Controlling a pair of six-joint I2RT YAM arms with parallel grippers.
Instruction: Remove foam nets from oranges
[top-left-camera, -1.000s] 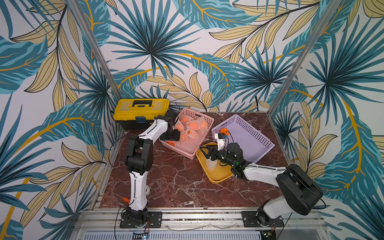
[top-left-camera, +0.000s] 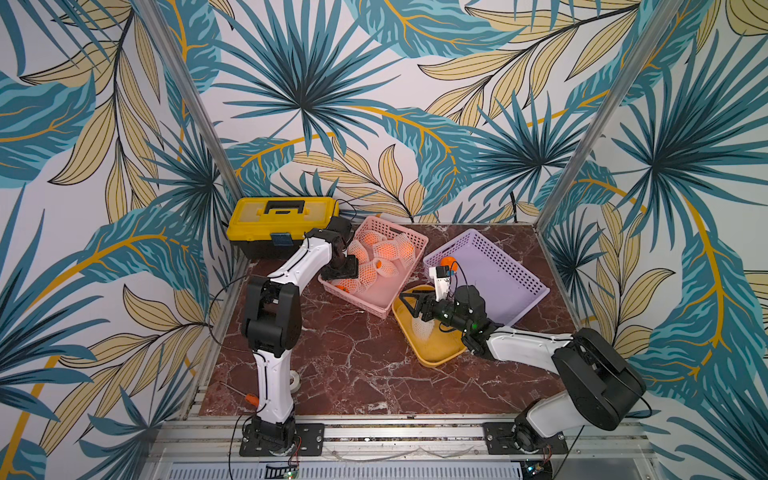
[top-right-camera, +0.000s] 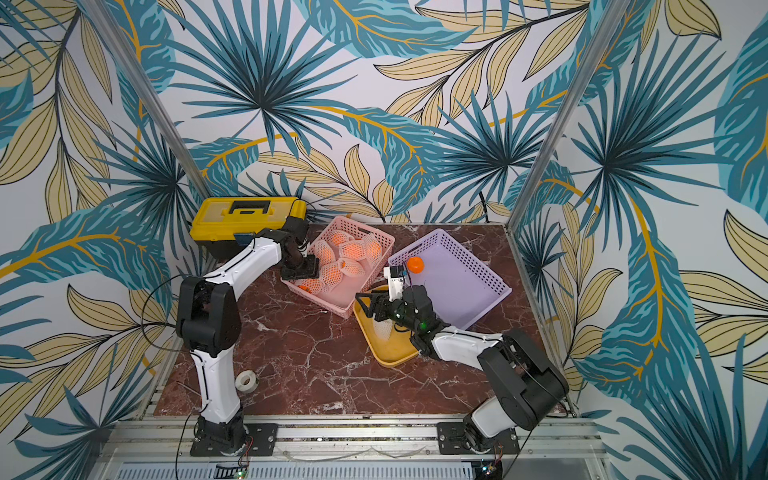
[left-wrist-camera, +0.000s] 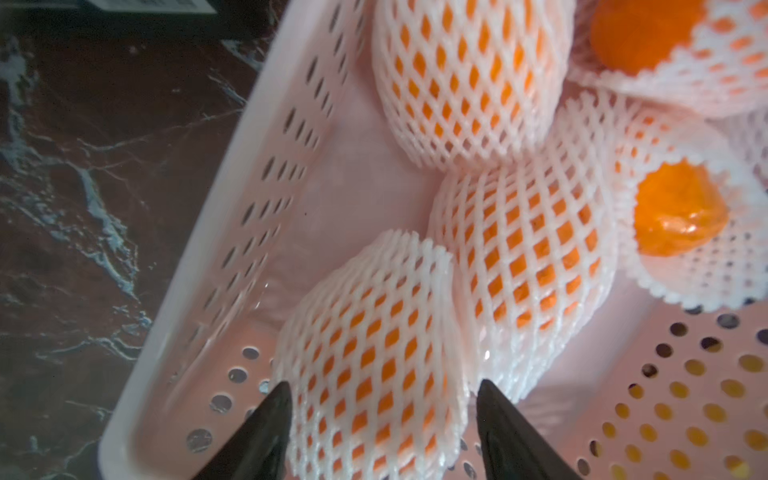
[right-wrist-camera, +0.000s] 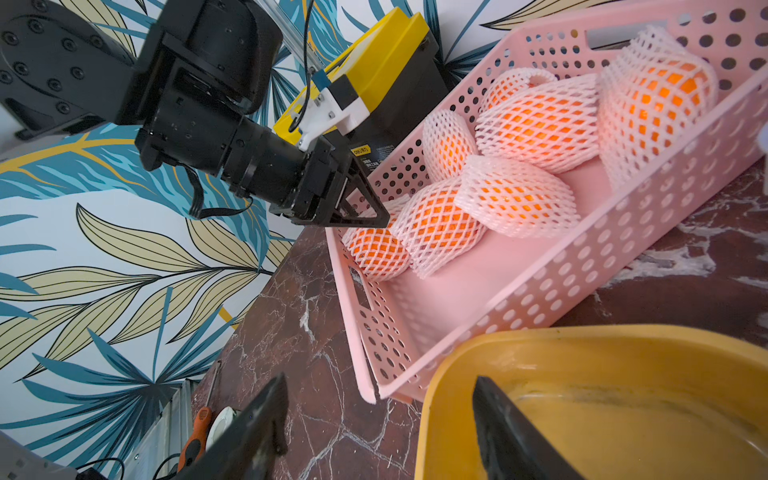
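Observation:
Several oranges in white foam nets lie in the pink basket (top-left-camera: 373, 305). In the left wrist view, one netted orange (left-wrist-camera: 372, 368) sits between the parted fingers of my left gripper, near the basket's end wall; whether the fingers touch it I cannot tell. Beside it lie another netted orange (left-wrist-camera: 528, 256) and one showing bare through its net's opening (left-wrist-camera: 680, 209). My right gripper is open and empty over the yellow tray (top-left-camera: 436, 361), where a pale net (top-left-camera: 421, 329) lies. A bare orange (top-right-camera: 414, 265) rests in the purple basket (top-right-camera: 456, 280).
A yellow and black toolbox (top-left-camera: 281, 220) stands close behind my left arm. On the table, a roll of tape (top-right-camera: 245, 381) and an orange-handled screwdriver (top-left-camera: 251, 399) lie near the left arm's base. The front middle of the table is clear.
My left arm has shifted slightly to the left, with its gripper still at the pink basket's left side. The right arm looks unmoved.

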